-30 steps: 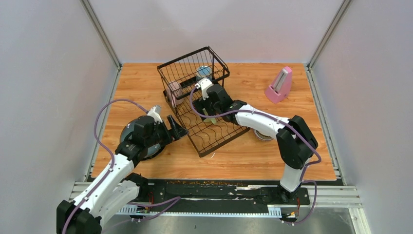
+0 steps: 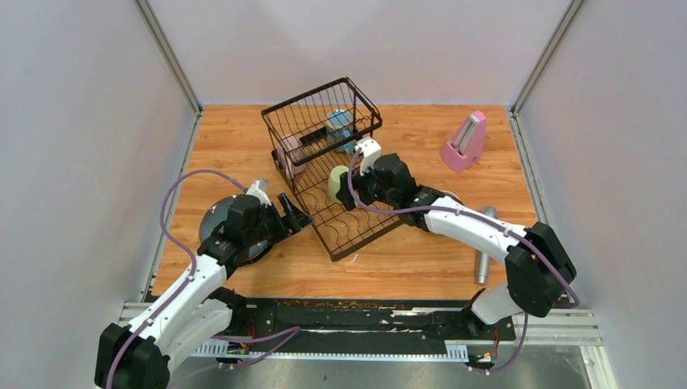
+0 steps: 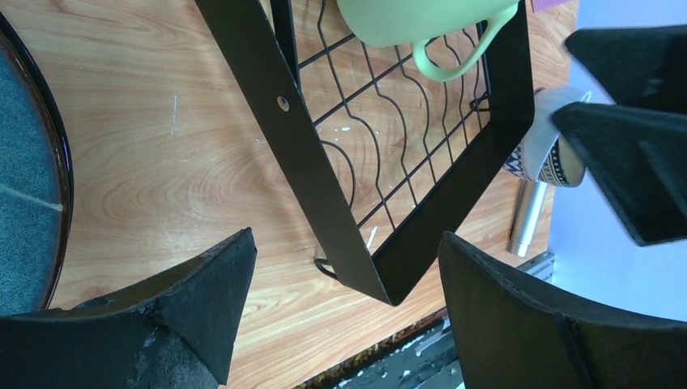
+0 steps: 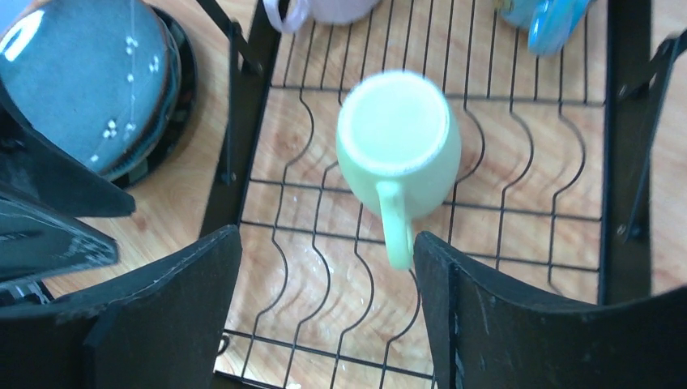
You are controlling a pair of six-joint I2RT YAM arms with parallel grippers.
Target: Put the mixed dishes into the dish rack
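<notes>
The black wire dish rack stands mid-table, with a pink cup and a blue cup toward its back. A pale green mug rests upside down in the front section. My right gripper hovers just above it at the handle side, fingers apart. My left gripper is open over the rack's left side, near a stack of blue plates. A patterned cup lies right of the rack.
A pink metronome-shaped object stands at the back right. A silver cylinder lies at the front right. The wood at front centre is clear.
My right gripper has drawn back rightward from over the green mug, uncovering it in the top view, and the arm has shifted right. The left arm is nearly still.
</notes>
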